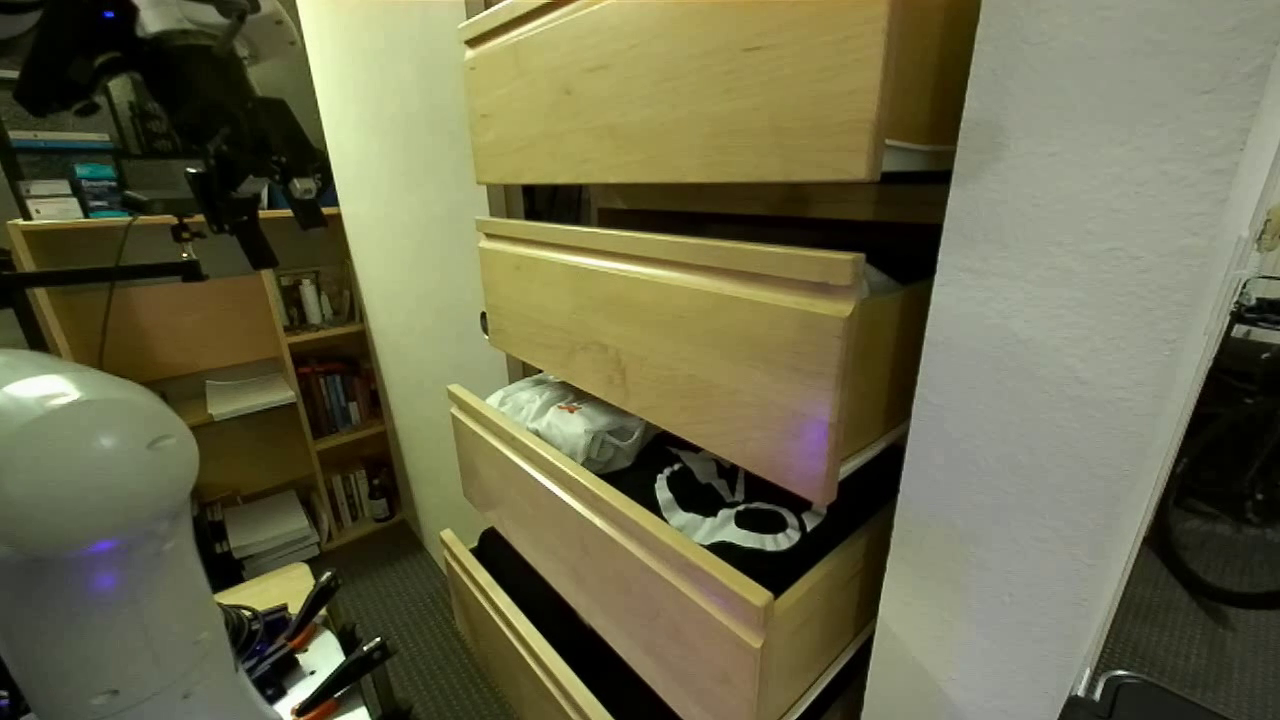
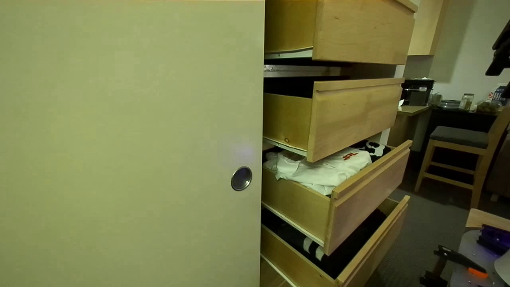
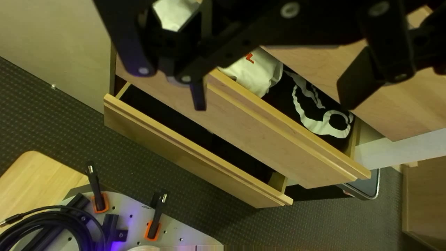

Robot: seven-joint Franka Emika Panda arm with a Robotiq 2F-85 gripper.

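Observation:
My gripper (image 1: 286, 230) hangs at the upper left in exterior view 1, clear of the drawer fronts and pointing down. In the wrist view the gripper is open, its two dark fingers wide apart with nothing held. Several wooden drawers are pulled out of the cabinet by differing amounts. A middle drawer (image 1: 663, 336) overhangs a lower drawer (image 1: 600, 528). That lower one contains a white cloth with red lettering (image 2: 334, 167) and a black cloth with a white print (image 1: 732, 528). Dark fabric shows inside the bottom drawer (image 2: 377, 244).
Left of the drawers in exterior view 2 is a pale sliding panel (image 2: 129, 143). A robot base plate (image 3: 184, 230) carries orange-tipped clamps (image 3: 153, 226) and a coiled black cable (image 3: 54, 226). A bookshelf (image 1: 156, 324) stands behind the arm; carpet lies between base and drawers.

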